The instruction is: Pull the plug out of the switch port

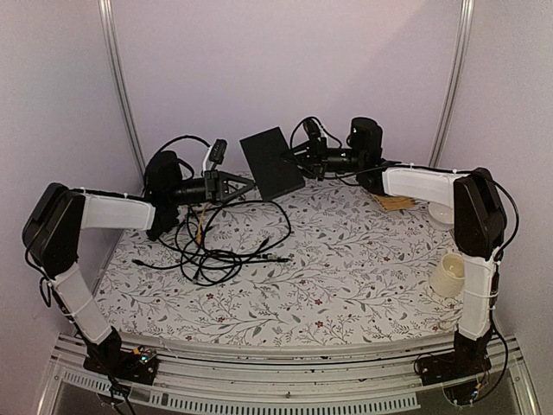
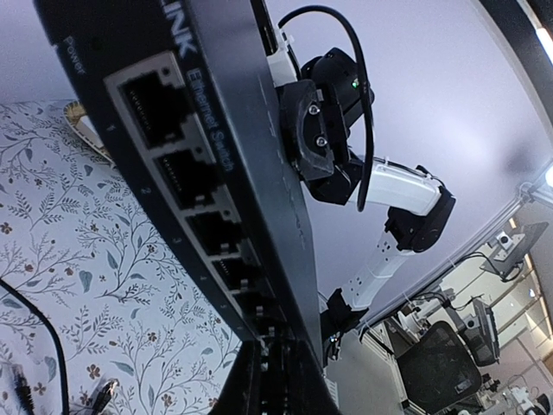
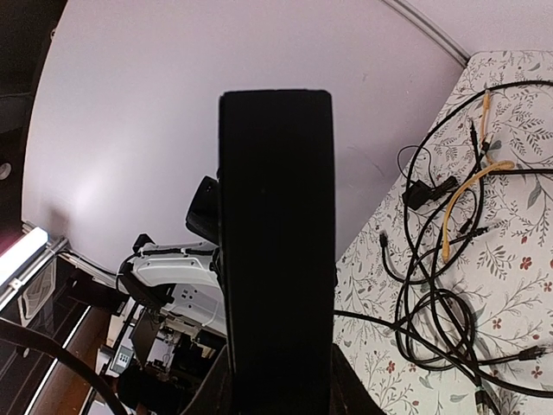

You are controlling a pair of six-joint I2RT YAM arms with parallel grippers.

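The black Ethernet switch (image 1: 270,164) hangs tilted above the table, my right gripper (image 1: 294,158) shut on it. In the right wrist view its dark body (image 3: 276,242) fills the middle. The left wrist view shows a row of ports (image 2: 190,181) along its face; the upper ones are empty. My left gripper (image 1: 248,186) is at the switch's lower left edge, its fingers shut at the bottom end of the port row. What is between them is dark and hard to make out, likely a plug at the last port.
Tangled black cables (image 1: 212,264) and an orange cable (image 3: 467,186) lie on the left of the table. A cream cup (image 1: 448,275), a white bowl (image 1: 441,218) and a wooden item (image 1: 393,202) are at the right. The front middle is clear.
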